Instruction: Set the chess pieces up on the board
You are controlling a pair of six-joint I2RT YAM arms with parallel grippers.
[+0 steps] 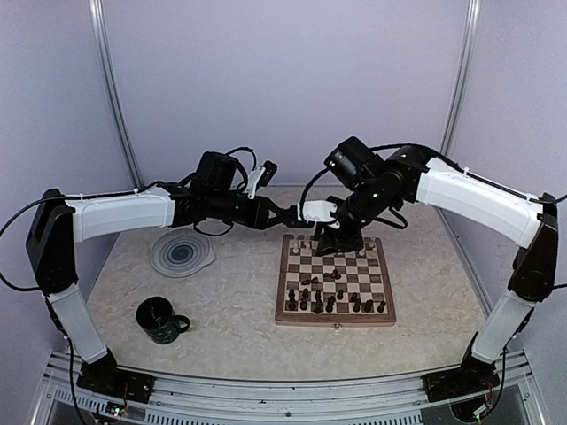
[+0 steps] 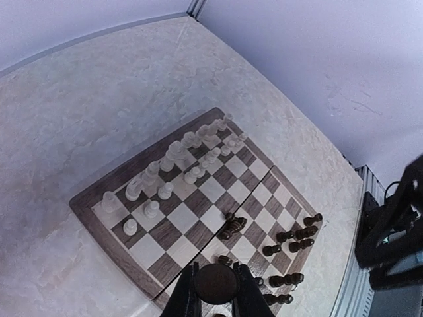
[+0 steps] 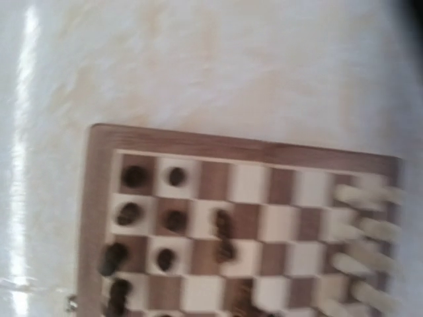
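The wooden chessboard (image 1: pixel 381 297) holds white pieces along the far side and dark pieces (image 1: pixel 330 304) on the near side, some lying toward the middle. My left gripper (image 1: pixel 288 215) is above the board's far left, shut on a dark chess piece (image 2: pixel 215 282), seen end-on in the left wrist view. My right gripper (image 1: pixel 330 243) is raised over the board's far half; whether it is open cannot be seen. The right wrist view is blurred, showing the board and pieces from above without clear fingertips.
A dark mug (image 1: pixel 159 323) stands at front left and a round translucent lid (image 1: pixel 182 254) lies at back left. The table right of the board is clear. The two arms' ends are close together over the board.
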